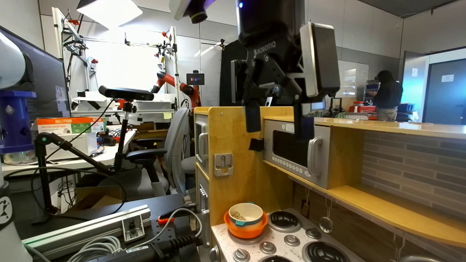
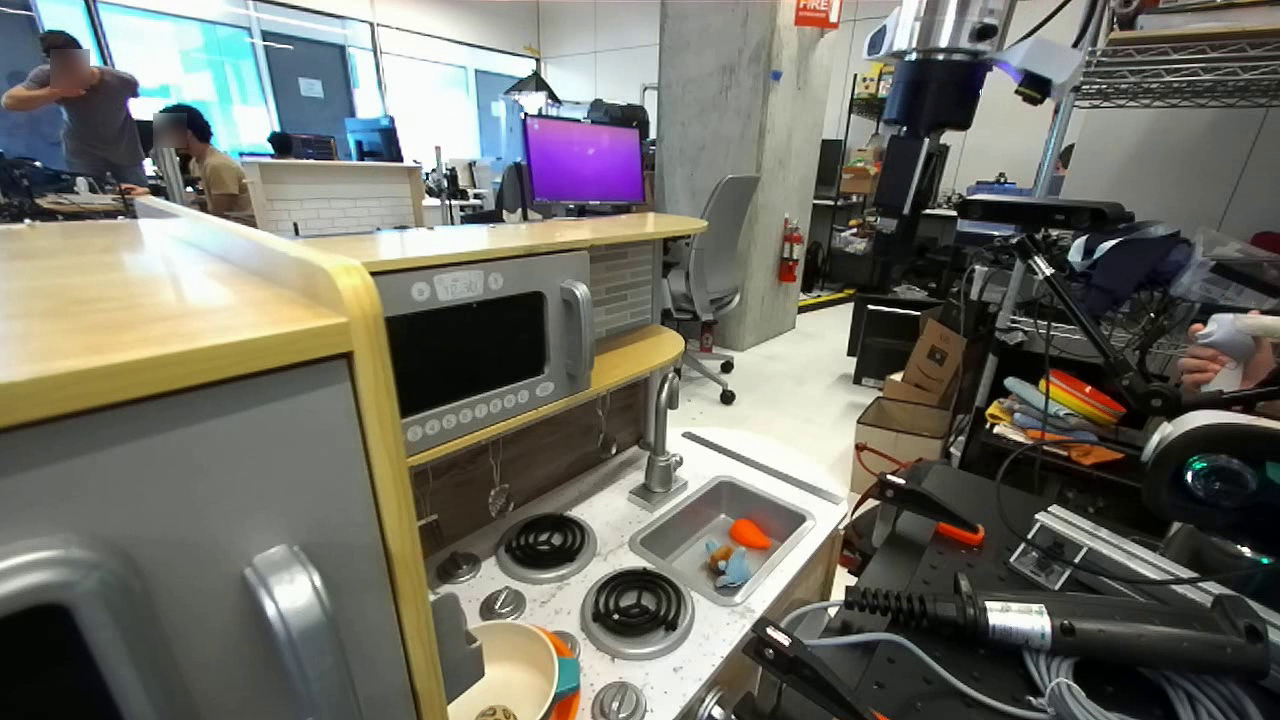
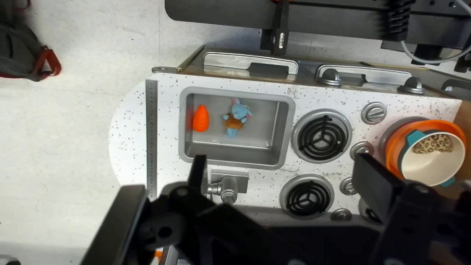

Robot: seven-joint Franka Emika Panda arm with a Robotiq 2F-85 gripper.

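Note:
High above the toy kitchen, my gripper (image 1: 278,126) stands open with nothing between its fingers. The wrist view looks down past the spread fingers onto the counter. In the grey sink (image 3: 282,132) lie an orange carrot-like toy (image 3: 201,119) and, apart from it, a small blue-and-brown plush (image 3: 237,117). A cream pot (image 3: 426,167) with teal handles sits inside an orange bowl (image 3: 392,145) on a burner at the far end. A leopard-spotted item (image 3: 435,144) rests in that pot.
The faucet (image 2: 661,444) rises behind the sink. A microwave (image 1: 297,150) and wooden shelf (image 1: 393,209) overhang the stove's back side. A tall wooden panel (image 1: 249,174) borders the pot. Three black-coil burners (image 3: 324,137) are bare. A black table (image 2: 924,576) with cables runs along the front.

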